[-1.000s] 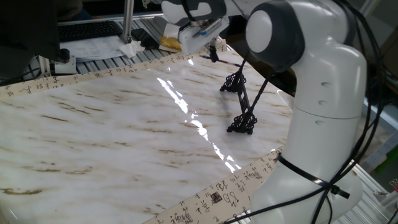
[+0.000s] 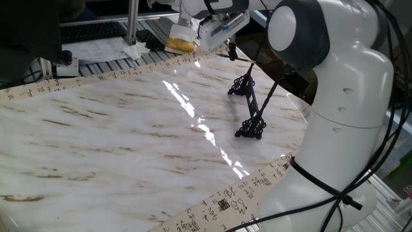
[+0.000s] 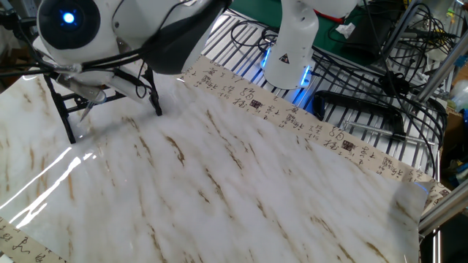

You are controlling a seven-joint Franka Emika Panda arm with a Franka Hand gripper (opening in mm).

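A black openwork stand [image 2: 252,106], with two ornate feet joined by a crossbar and slanting posts, stands on the marble-patterned sheet. In the second exterior view the stand [image 3: 71,130] is partly behind the arm. My gripper [image 2: 232,57] is over the far edge of the sheet, beyond and left of the stand. A thin dark stick [image 2: 244,60], like a brush or pen, lies across its fingertips and appears gripped there. The stick's end comes close to the stand's far post; whether they touch cannot be told. Fingertip detail is small and dark.
The glossy marble-patterned sheet [image 2: 96,142] is otherwise bare, with wide free room left of the stand. Behind it are a keyboard [image 2: 90,31], papers [image 2: 96,50] and a yellow-and-white packet [image 2: 181,40]. Cables and a black frame [image 3: 358,113] lie beyond the sheet.
My gripper has moved right and slightly up, away from the camera, and the thin stick has moved along with it. The arm's elbow has shifted right. The stand has stayed put.
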